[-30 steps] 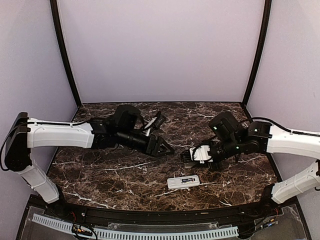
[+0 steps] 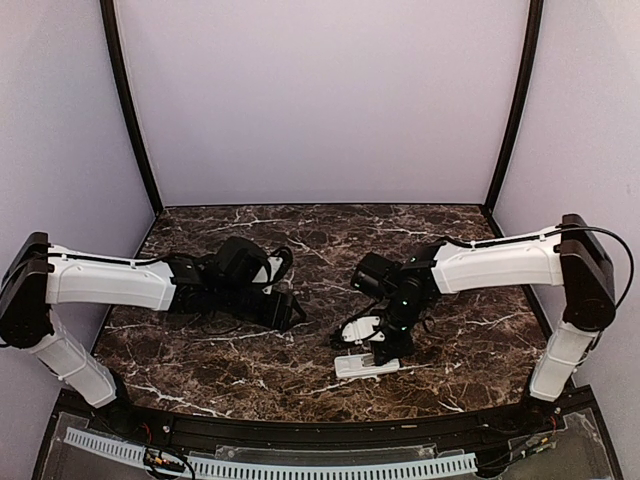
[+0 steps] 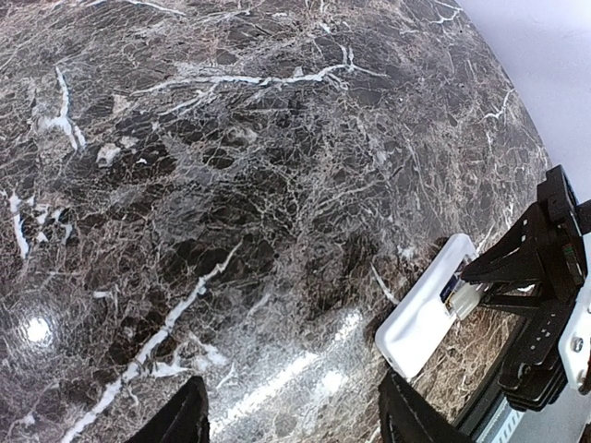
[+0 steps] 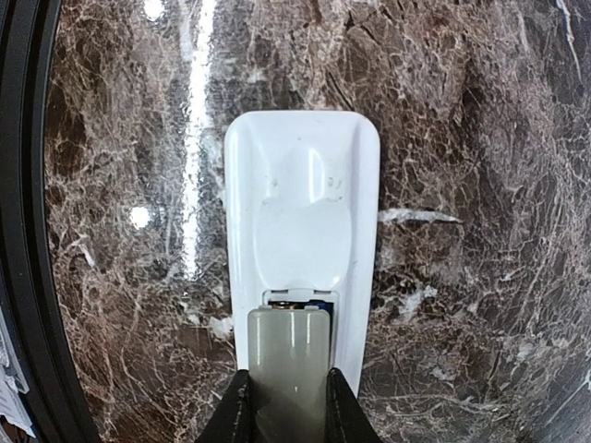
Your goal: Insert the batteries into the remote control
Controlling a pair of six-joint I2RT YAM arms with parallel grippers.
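The white remote control point(image 2: 350, 367) lies back side up on the dark marble table, its battery compartment exposed; the right wrist view shows the remote point(image 4: 302, 203) lengthwise. Inside the compartment, a bit of dark blue battery point(image 4: 325, 305) and a metal end show past a pale battery cover point(image 4: 289, 346). My right gripper is shut on that cover, tabbed end forward, over the compartment; whether it touches the remote I cannot tell. In the left wrist view the cover point(image 3: 468, 299) looks tilted. My left gripper stands open and empty, left of the remote.
The table's front edge with its dark rail point(image 2: 300, 428) runs close below the remote. Bare marble point(image 2: 330, 235) fills the back and left of the table. The right arm's body point(image 3: 545, 277) overhangs the remote's far side.
My right gripper has come left and toward the front with the cover, down from clear of the remote to over its compartment. The left gripper has drawn back left. The remote stays put.
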